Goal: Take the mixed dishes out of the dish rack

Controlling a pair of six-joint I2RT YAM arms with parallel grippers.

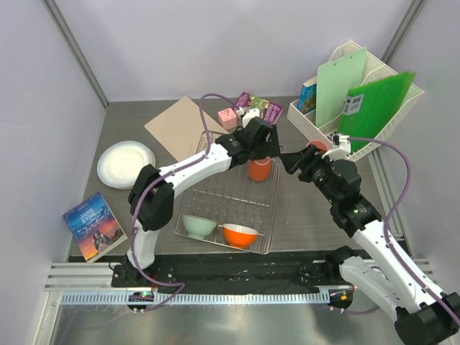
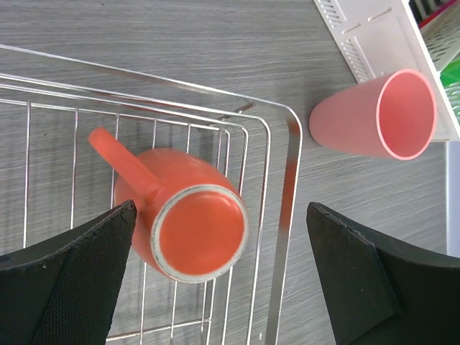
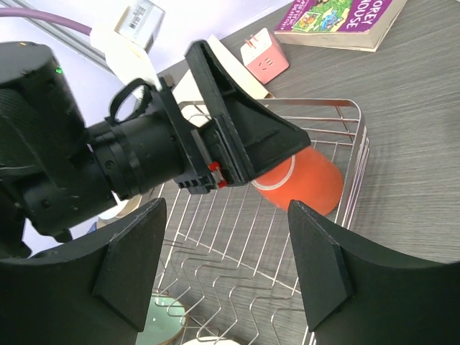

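The orange mug (image 2: 190, 223) lies in the far right corner of the wire dish rack (image 1: 228, 194), its base facing the left wrist camera. My left gripper is open above it, one fingertip near the mug's handle and the other past the rack's right rim. No grip on the mug shows. In the top view the mug (image 1: 259, 169) is partly covered by that gripper. My right gripper (image 1: 286, 164) is held open just right of the rack, empty. At the rack's near end sit a green bowl (image 1: 198, 226) and an orange-and-white bowl (image 1: 240, 235).
Right of the rack stands a pink cup (image 2: 363, 118), beside the white file holder (image 1: 305, 123). A white plate (image 1: 126, 164) and a blue book (image 1: 95, 227) lie left. Behind the rack are a brown board (image 1: 176, 129), a pink block (image 1: 227, 118) and a purple book (image 1: 272, 111).
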